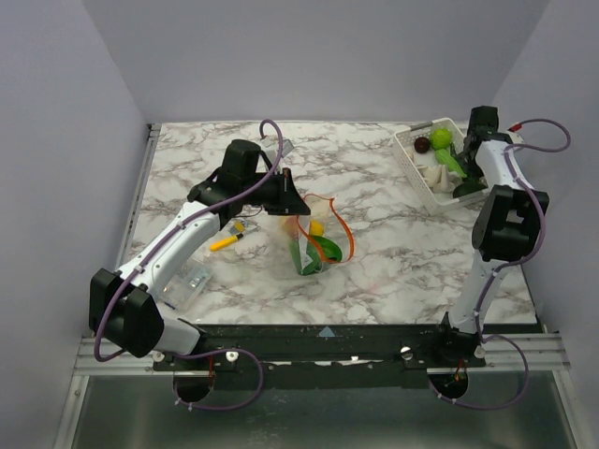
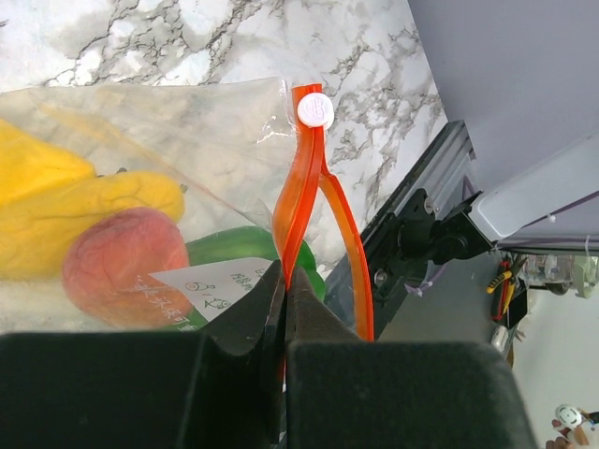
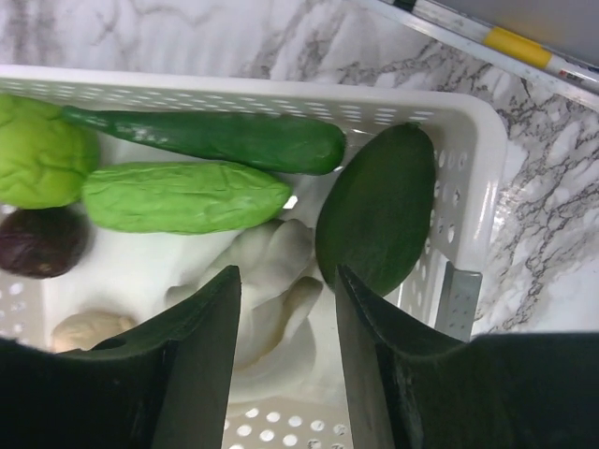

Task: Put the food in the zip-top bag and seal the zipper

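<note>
My left gripper is shut on the orange-edged rim of the clear zip top bag [image 2: 215, 122], whose mouth gapes. Inside the bag are a yellow food [image 2: 94, 201], a peach [image 2: 126, 267] and something green [image 2: 234, 245]. My right gripper is open above the white basket [image 3: 374, 94], nothing between its fingers. Below it in the right wrist view lie a dark green oval food [image 3: 376, 210], a cucumber [image 3: 215, 136], a bright green bumpy vegetable [image 3: 187, 196], pale garlic-like pieces [image 3: 267, 271], a green round food [image 3: 37, 154] and a dark purple one [image 3: 42, 241].
A yellow-handled tool [image 1: 225, 241] and a clear box [image 1: 187, 283] lie left of the bag. A pen-like marker [image 3: 515, 45] is beyond the basket. The marble table [image 1: 374, 271] between bag and basket is clear.
</note>
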